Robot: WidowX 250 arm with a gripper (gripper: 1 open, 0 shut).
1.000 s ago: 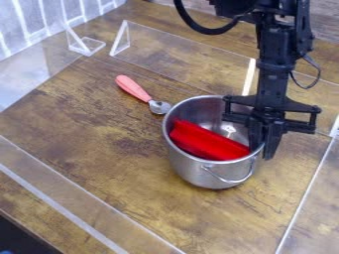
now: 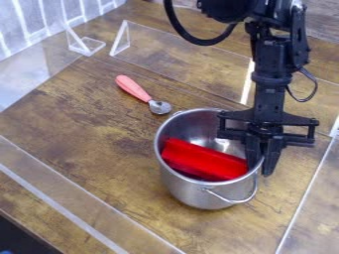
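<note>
A steel pot (image 2: 193, 187) with a wire handle sits on the wooden table, holding a long, straight-edged red object (image 2: 199, 157). The black gripper (image 2: 261, 167) is at the pot's right rim, its fingers pointing down; it looks shut, though the tips are partly hidden and whether they touch the rim is unclear. A pink-handled scoop (image 2: 134, 89) lies behind the pot to the left.
Clear plastic triangular braces (image 2: 85, 46) are at the back left near a pale wall with white lines. The table (image 2: 79, 159) is clear to the left and front of the pot. Light seams cross its right side.
The pot and gripper have shifted slightly, and are now a little lower in view than a second ago, with more of the scoop's head showing.
</note>
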